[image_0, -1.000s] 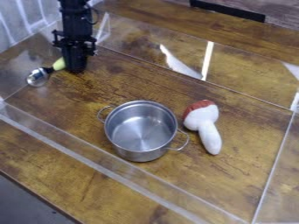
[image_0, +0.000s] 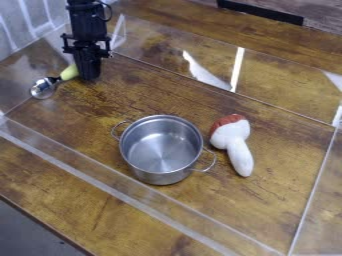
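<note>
My black gripper (image_0: 86, 66) is at the back left of the wooden table, low beside a yellow-green object (image_0: 70, 72) that partly sits behind or against its fingers. The yellow-green object is the handle of a metal spoon-like utensil (image_0: 44, 88), whose head lies just left of the gripper. Whether the fingers touch it is too small to tell. A steel pot (image_0: 160, 148) with two side handles stands at the centre front. A white object with a red speckled top (image_0: 231, 147), like a toy mushroom, lies right of the pot.
Clear transparent barriers surround the work area on the wooden table (image_0: 160, 95), with white reflections or pieces at the back right. The table between gripper and pot is free, as is the right-hand area.
The pot and white object are unmoved.
</note>
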